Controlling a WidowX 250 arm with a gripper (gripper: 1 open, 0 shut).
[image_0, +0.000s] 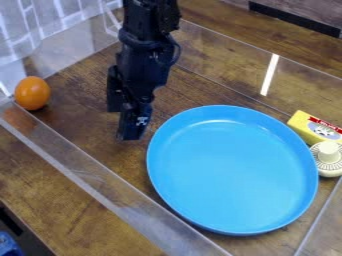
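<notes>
My black gripper (130, 113) hangs low over the wooden table, left of a large blue plate (233, 169). It is open as far as the dark fingers show, with nothing visible held. An orange round object (32, 92) sits at the far left, apart from the gripper.
A yellow packet (314, 127) and a cream round object (329, 158) lie at the right, beside the plate. Clear plastic walls run along the table's sides. The wood (241, 85) behind the plate is mostly bare.
</notes>
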